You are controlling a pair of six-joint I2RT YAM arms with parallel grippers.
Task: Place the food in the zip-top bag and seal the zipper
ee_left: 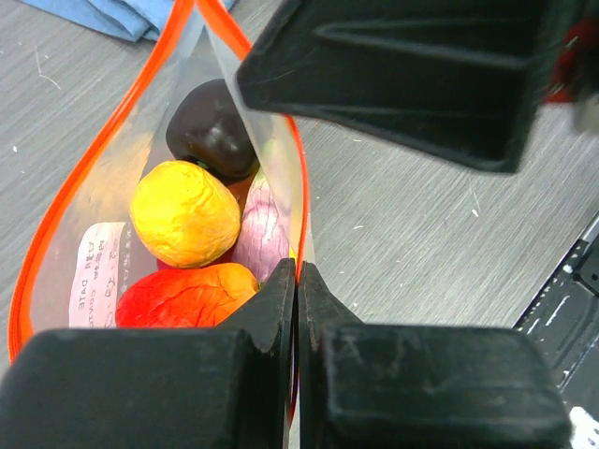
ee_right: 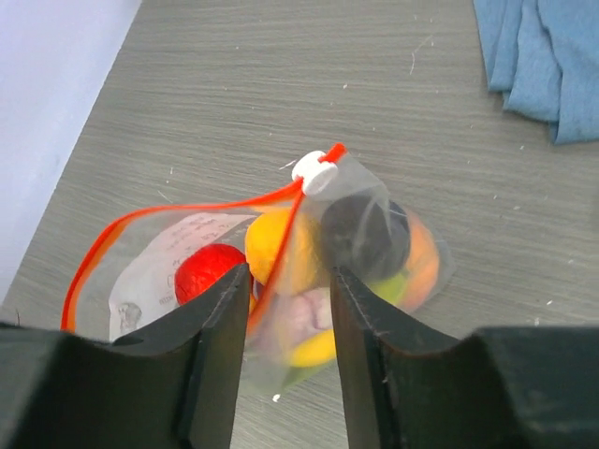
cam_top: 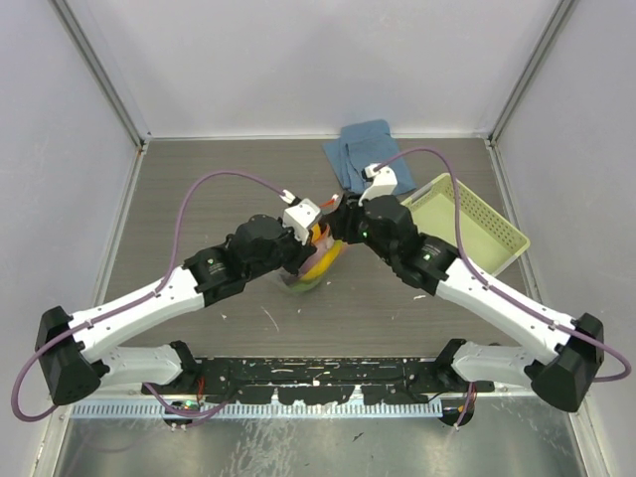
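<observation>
The clear zip bag with orange edges holds a yellow round food, a red pepper, a dark item and pale purple food. My left gripper is shut on the bag's edge, which runs between its fingertips. My right gripper is part open over the bag, near its zipper and white slider; in the left wrist view it shows as a dark shape at upper right.
A green basket stands on the right, and a folded blue cloth lies at the back. The table around the bag's left is clear.
</observation>
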